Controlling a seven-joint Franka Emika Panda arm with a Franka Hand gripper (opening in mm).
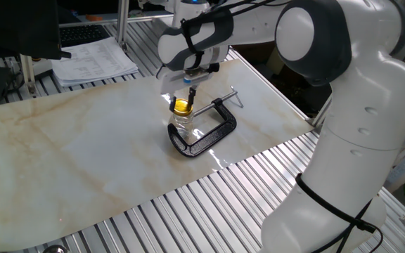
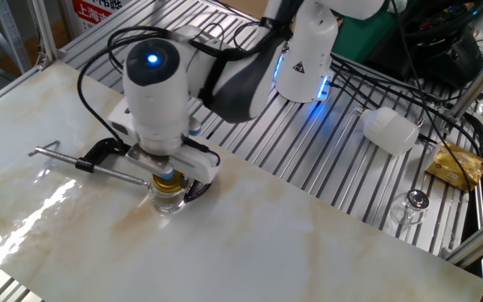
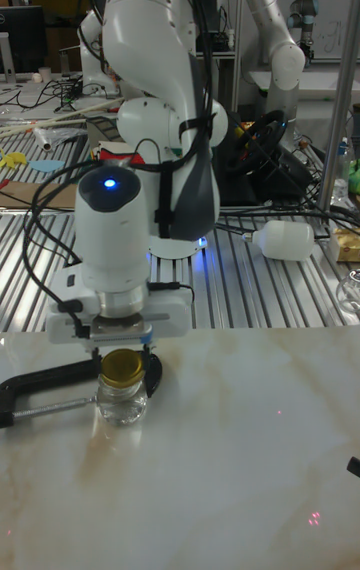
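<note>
A clear glass jar [image 1: 181, 126] stands on the marbled board, beside the finger end of a black C-clamp [image 1: 215, 138] whose screw rod reaches up to it. My gripper [image 1: 182, 103] points down above the jar, its two dark fingers at opposite sides of a gold lid [image 1: 183, 107], shut on it. In exterior view 3 the lid [image 3: 122, 367] appears at the mouth of the jar [image 3: 121, 407], roughly level. Whether it rests on the rim or sits slightly above cannot be told. The hand partly covers the lid [image 2: 167, 182] in exterior view 2.
Bare board [image 1: 69, 154] stretches away on the side opposite the clamp. Papers [image 1: 95, 63] lie behind it. On the slatted table are a white bulb-shaped object [image 2: 390, 131], a yellow packet [image 2: 455, 165] and a small glass jar [image 2: 411, 206].
</note>
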